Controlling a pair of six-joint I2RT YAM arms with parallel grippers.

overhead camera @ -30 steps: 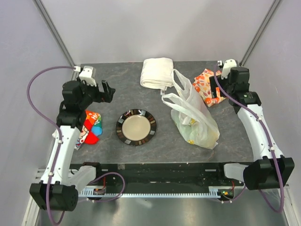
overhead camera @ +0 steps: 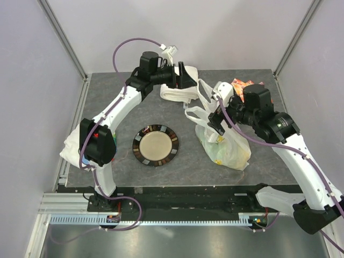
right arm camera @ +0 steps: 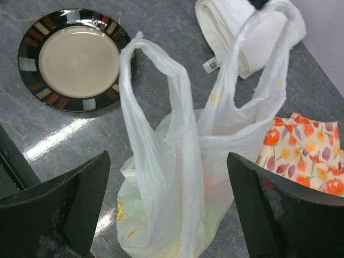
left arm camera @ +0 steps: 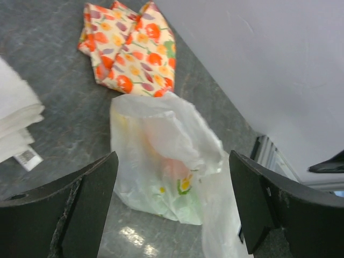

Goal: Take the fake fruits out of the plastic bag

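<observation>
The translucent white plastic bag (overhead camera: 228, 150) stands on the table right of the plate, its handles sticking up toward the back left. Faint yellow, green and reddish shapes show through its sides (right arm camera: 161, 215), so the fruits inside are mostly hidden. My left gripper (overhead camera: 187, 81) is open above the white towel, left of the handles; in its wrist view the bag (left arm camera: 156, 161) lies beyond the fingers. My right gripper (overhead camera: 219, 117) hangs open over the bag; its own view has both handles (right arm camera: 185, 102) rising ahead of the fingers. Neither gripper holds anything.
A dark-rimmed plate (overhead camera: 137, 153) sits at the table's centre left. Behind it is a folded white towel (overhead camera: 174, 94). A flowered orange cloth (left arm camera: 142, 51) lies behind the bag. Bare table lies between plate and bag.
Both arms have swung inward: the left gripper moved right from the table's left side to the towel, and the right one moved left and forward over the bag. The bag looks unmoved.
</observation>
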